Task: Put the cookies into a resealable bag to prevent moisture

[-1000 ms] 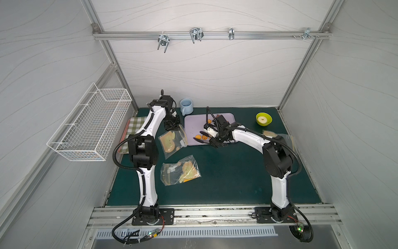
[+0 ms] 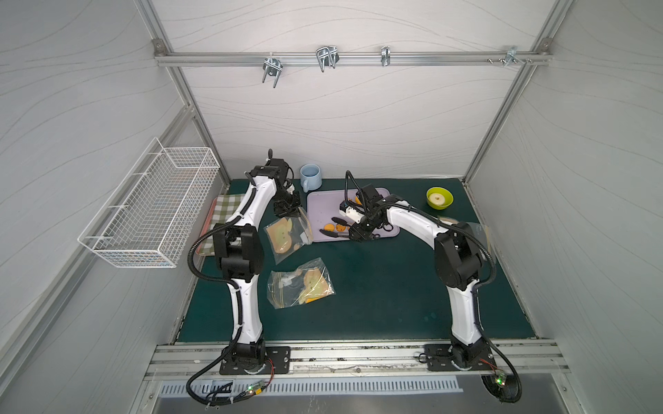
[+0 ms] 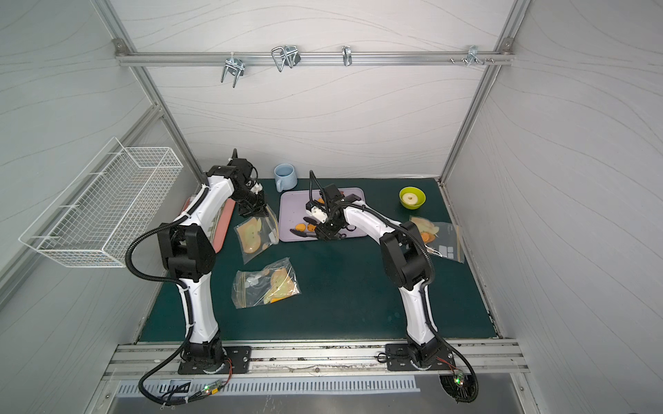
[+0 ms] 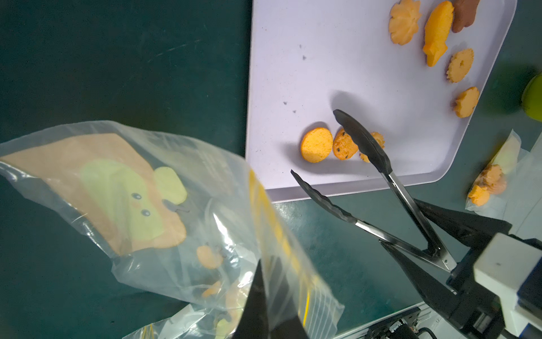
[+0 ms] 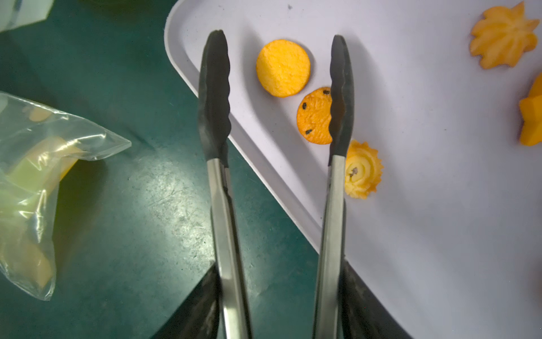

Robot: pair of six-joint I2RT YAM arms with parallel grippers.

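Observation:
My left gripper (image 2: 293, 207) is shut on the top edge of a clear resealable bag (image 4: 135, 214) left of the lilac tray (image 4: 344, 62); the bag shows printed patterns and some cookie pieces. My right gripper is open around metal tongs (image 4: 403, 192), whose black tips are spread over the tray's near-left corner. Beside the tips lie a round yellow cookie (image 5: 282, 67), a speckled cookie (image 5: 313, 115) and a fluted cookie (image 5: 361, 169). Several more cookies (image 4: 403, 19) lie along the tray's far side.
A second filled bag (image 2: 300, 283) lies at the front left, another (image 3: 442, 238) at the right. A blue mug (image 2: 310, 176) and green bowl (image 2: 440, 198) stand at the back; a wire basket (image 2: 148, 207) is at the left. The front middle is clear.
My right gripper and the tongs have shifted slightly over the tray's near-left part, the wrist turning a little. The left gripper and bag stay still.

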